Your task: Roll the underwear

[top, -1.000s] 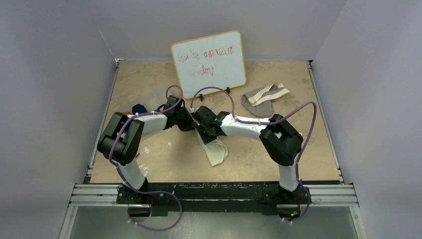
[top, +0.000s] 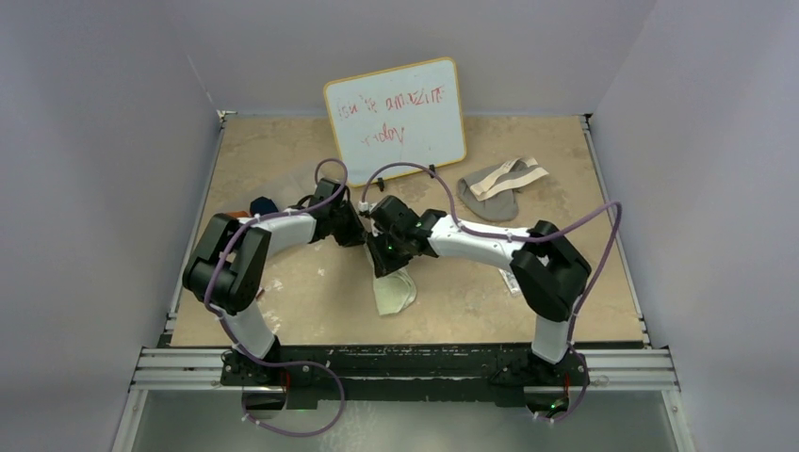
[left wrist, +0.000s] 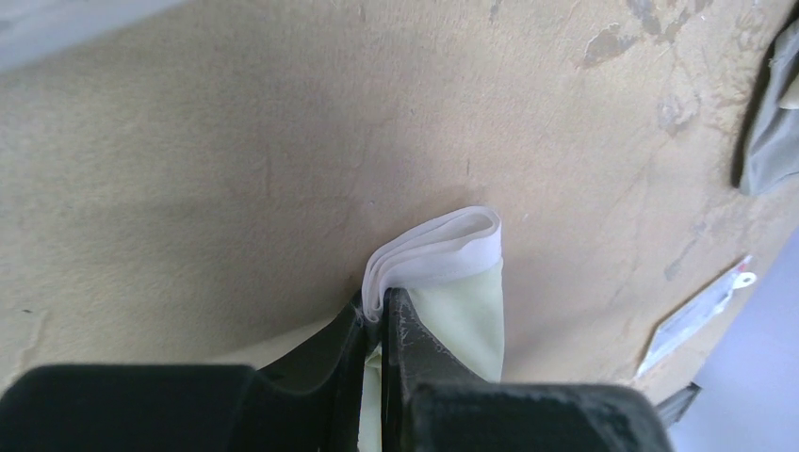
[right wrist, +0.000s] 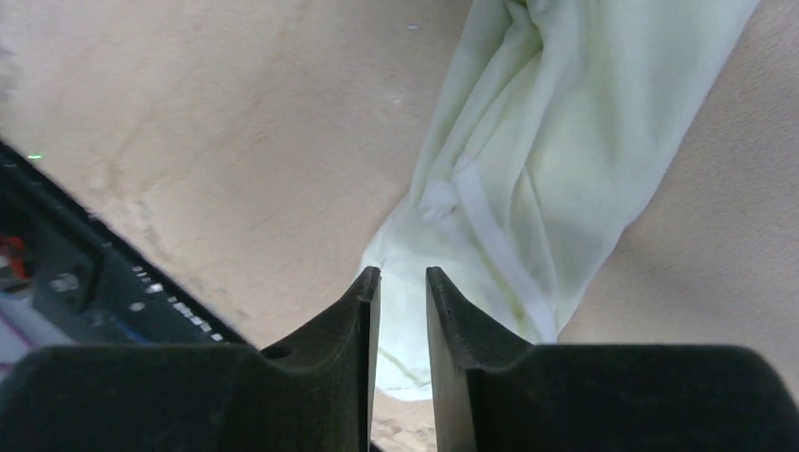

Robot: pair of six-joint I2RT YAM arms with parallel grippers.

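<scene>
Pale cream-green underwear (top: 394, 294) lies on the table, running from under both grippers toward the front edge. My left gripper is shut on one end of it, where a white band (left wrist: 448, 254) is folded in layers. In the right wrist view the fabric (right wrist: 612, 151) lies bunched lengthwise, with a white strip across its lower part. My right gripper is over this fabric, fingers slightly parted with nothing visibly held between them.
A whiteboard (top: 396, 122) with red writing stands at the back. Grey and cream cloth (top: 485, 198) lies at the back right. A small white item (top: 509, 281) is at the right. The front right of the table is fairly clear.
Over the last second my right arm shifted right. The underwear's loose end swung left. My left arm has stayed put.
</scene>
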